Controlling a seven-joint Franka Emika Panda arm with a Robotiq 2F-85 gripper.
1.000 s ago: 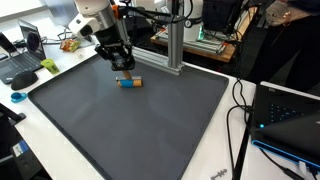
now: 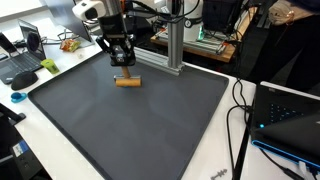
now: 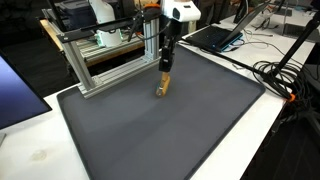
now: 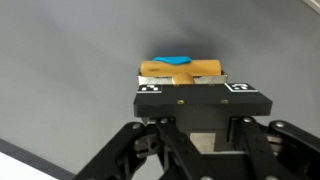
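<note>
A wooden mallet-like piece stands on the dark mat: its orange cylindrical head [image 2: 128, 82] lies flat, and a short wooden stem rises from it. My gripper [image 2: 125, 67] points down over the head and is shut on the stem. In exterior view 2 the wooden piece [image 3: 163, 86] shows below the gripper [image 3: 166, 70]. The wrist view has the orange head [image 4: 207, 68] lying crosswise just beyond the fingers, with a blue patch [image 4: 171, 60] along its far side. The fingers hide most of the stem there.
The dark mat [image 2: 130, 125] is clear in front and to the right. A metal frame post [image 3: 151, 45] stands close behind the gripper. A laptop [image 2: 284, 135] lies at the right, and cables [image 3: 275, 75] run beside the mat.
The blue band seen on the front of the wooden head earlier is gone from exterior view 1; an all-orange side now faces it. The gripper stays in nearly the same place.
</note>
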